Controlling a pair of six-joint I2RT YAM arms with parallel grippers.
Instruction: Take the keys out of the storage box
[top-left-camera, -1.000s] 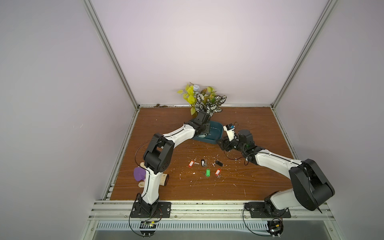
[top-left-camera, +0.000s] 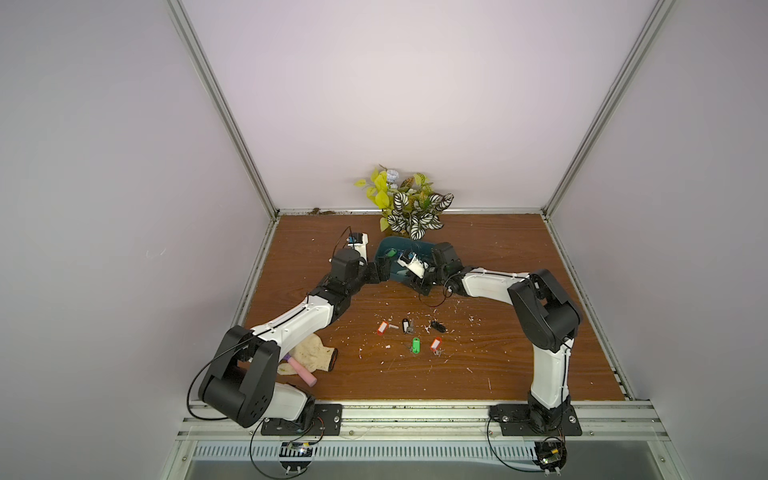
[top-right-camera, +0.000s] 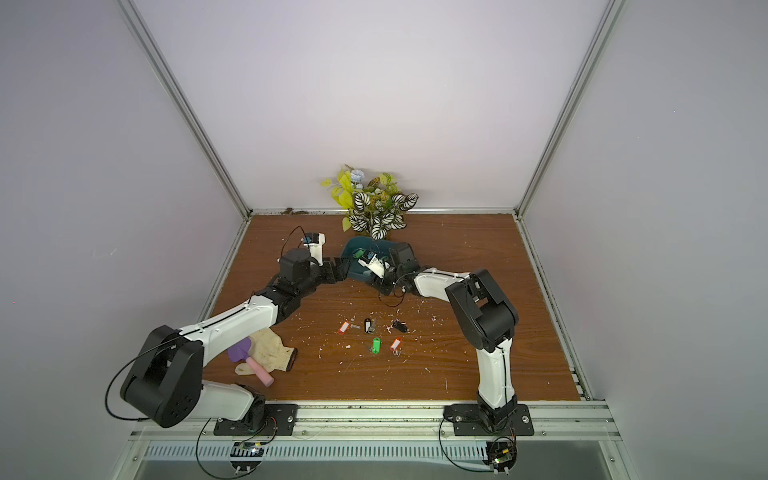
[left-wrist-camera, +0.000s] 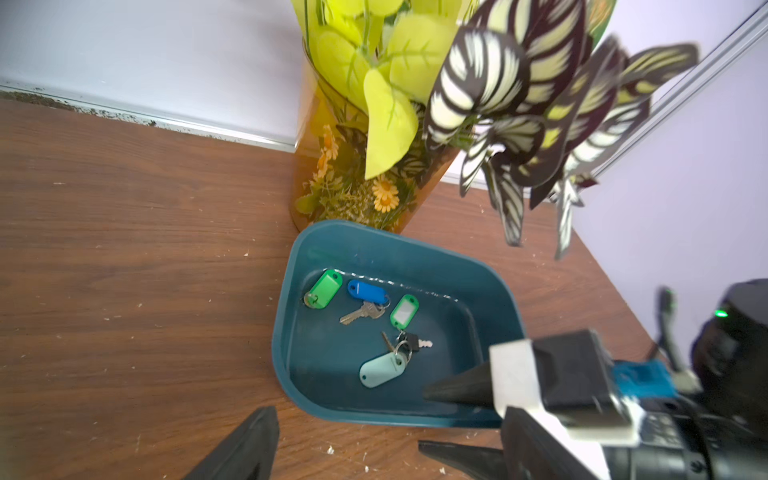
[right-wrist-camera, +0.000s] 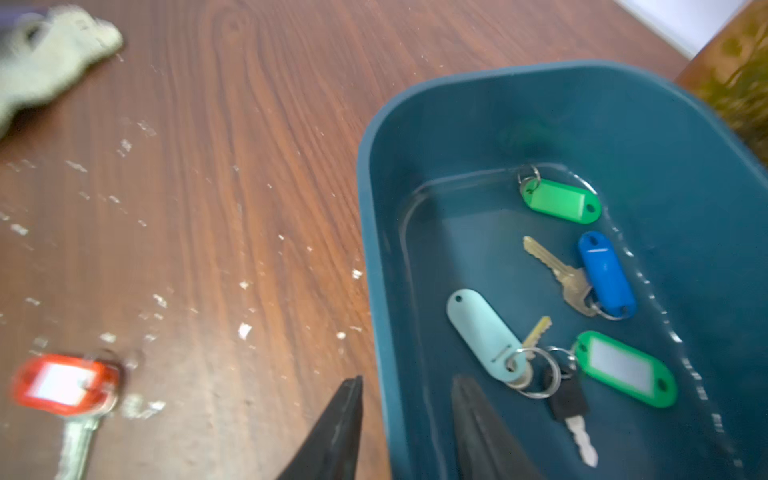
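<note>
The dark teal storage box (left-wrist-camera: 308, 400) holds a green-tagged key (left-wrist-camera: 323, 289), a blue-tagged key (left-wrist-camera: 366, 292), another green tag (left-wrist-camera: 404, 312) and a pale-tagged key (left-wrist-camera: 384, 369), the last two close together. My left gripper is open and empty, left of the box in the top views. My right gripper stands part open above the box's front rim, empty; one finger (right-wrist-camera: 480, 432) appears over the inside, the other outside. Whether it touches the rim cannot be told.
Several keys, including a red-tagged one (top-left-camera: 382, 327) and a green-tagged one (top-left-camera: 416, 345), lie in front of the box. Behind it stands a plant vase (left-wrist-camera: 352, 176). A glove (top-left-camera: 313, 352) lies front left. The right tabletop is mostly clear.
My left arm has swung left, from over the box to its left side. My right arm has moved left and back, from the box's right to above it.
</note>
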